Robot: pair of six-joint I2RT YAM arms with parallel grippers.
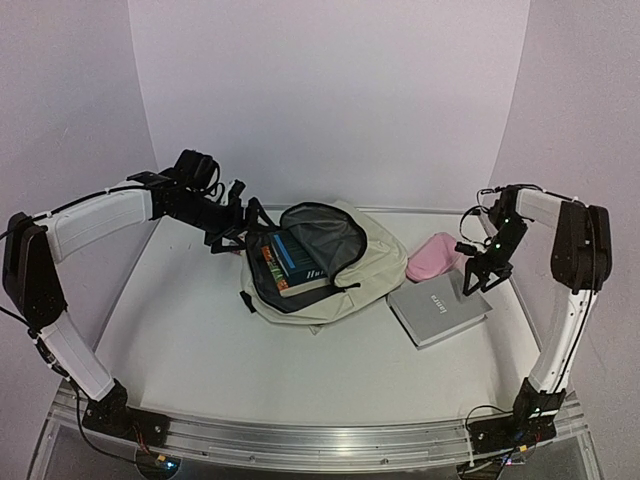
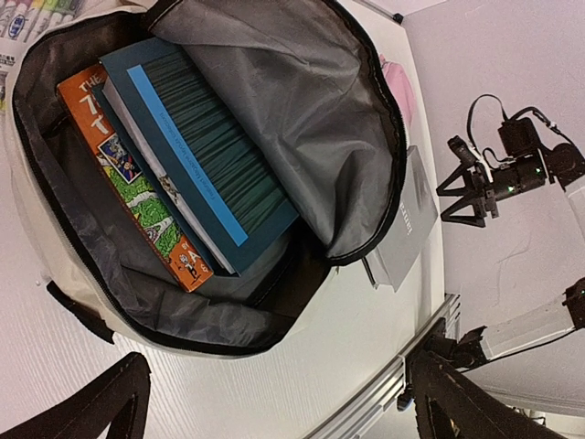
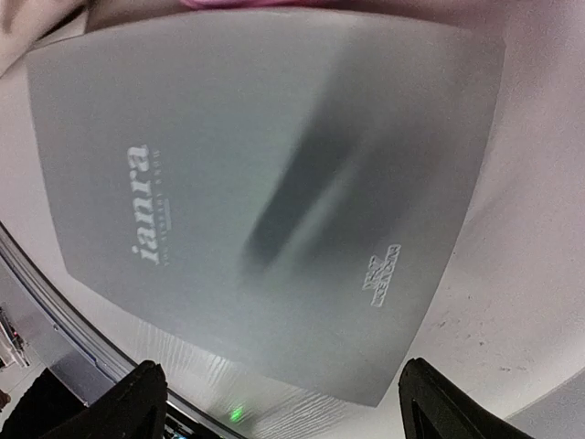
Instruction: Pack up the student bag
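Observation:
The cream bag [image 1: 378,265] lies unzipped with its grey mesh flap [image 2: 283,101] folded up. Inside it a dark teal book [image 2: 196,151] rests beside an orange comic-style book [image 2: 137,178]. Over the bag's left end hovers my left gripper [image 1: 248,228], open, nothing between its fingers. A grey hardcover book [image 1: 438,307] with white lettering lies flat to the right of the bag. Above its far right part is my right gripper [image 1: 486,280], also open and empty; the grey cover [image 3: 274,210] fills most of the right wrist view.
A pink pouch [image 1: 434,257] sits between the bag and the grey book, against the book's far edge. Colored markers [image 2: 14,27] lie at the left wrist view's upper left corner. The front and left of the white table [image 1: 270,375] are clear.

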